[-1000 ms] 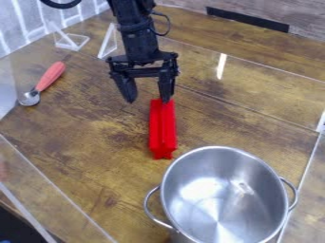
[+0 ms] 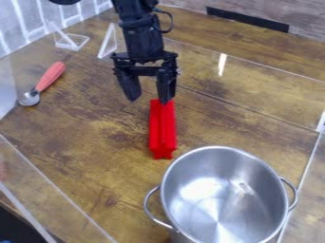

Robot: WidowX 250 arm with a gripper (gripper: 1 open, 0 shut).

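Observation:
My black gripper [image 2: 147,85] hangs from the top centre of the camera view, its two fingers spread open just above the far end of a red elongated block [image 2: 162,133] lying on the wooden table. Nothing shows held between the fingers. A large steel pot [image 2: 223,196] with two handles stands at the lower right, nearer than the block.
A utensil with a red handle [image 2: 51,78] and metal head lies at the left. Clear plastic triangular stands are on the table [image 2: 89,157]. A pale mesh barrier runs along the upper left. The middle left of the table is clear.
The gripper has shifted slightly over the last second, staying open near the red block's far end. The block, pot and utensil have not visibly moved.

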